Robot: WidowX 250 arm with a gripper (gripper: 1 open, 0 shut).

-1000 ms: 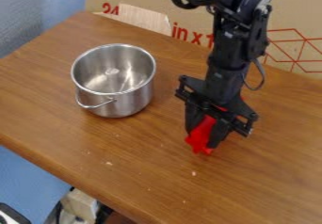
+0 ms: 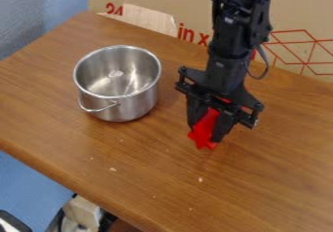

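My black gripper (image 2: 209,119) hangs over the middle of the wooden table, shut on a small red object (image 2: 204,137). The object sits just at or above the tabletop, partly hidden by the fingers; I cannot tell if it touches the wood. A shiny steel pot (image 2: 115,80) with a wire handle stands to the left of the gripper, apart from it.
The wooden table (image 2: 143,177) is clear in the front and at the right. Its left edge borders a blue surface (image 2: 26,182). Cardboard with red print (image 2: 299,41) stands along the back.
Over the last second my gripper, with the red object, has moved slightly up and away toward the back. The pot has stayed in place.
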